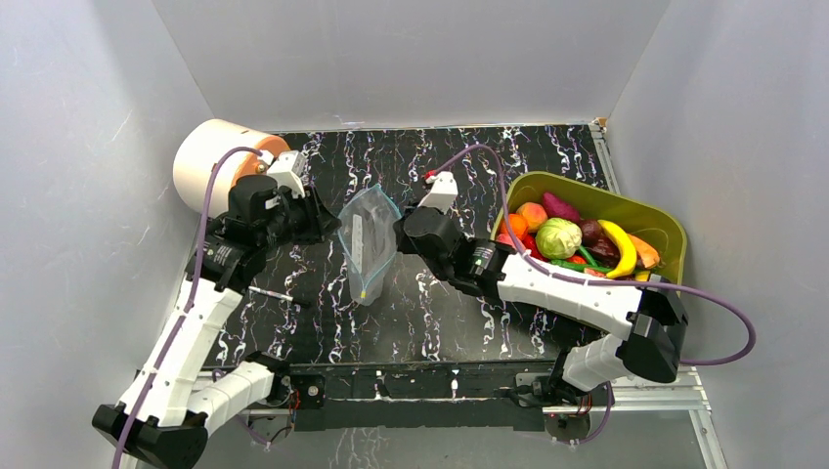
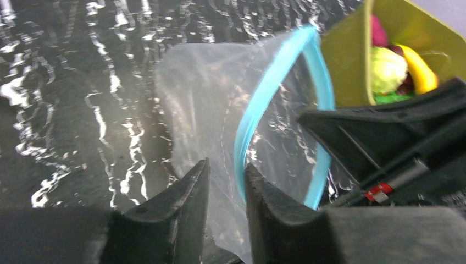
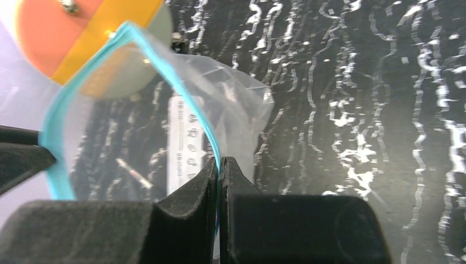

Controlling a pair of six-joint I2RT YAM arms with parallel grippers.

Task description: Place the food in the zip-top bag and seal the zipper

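The clear zip top bag (image 1: 370, 249) hangs between my two arms over the middle of the table, its blue-edged mouth partly spread. No food shows inside. In the right wrist view, my right gripper is shut with the bag's blue rim (image 3: 200, 113) running between its fingers. My left gripper is part open at the opposite side of the mouth; the blue rim (image 2: 254, 118) passes by its right fingertip, and the gap between the fingers looks empty. The food, including a cabbage (image 1: 559, 240) and a banana (image 1: 619, 249), lies in the green bin (image 1: 668, 223).
A large pale cylinder (image 1: 213, 166) stands at the back left. On the table near the left arm lies a pen (image 1: 279, 296). My right forearm (image 1: 572, 293) crosses the bin's front side. Dark table surface is clear in front of the bag.
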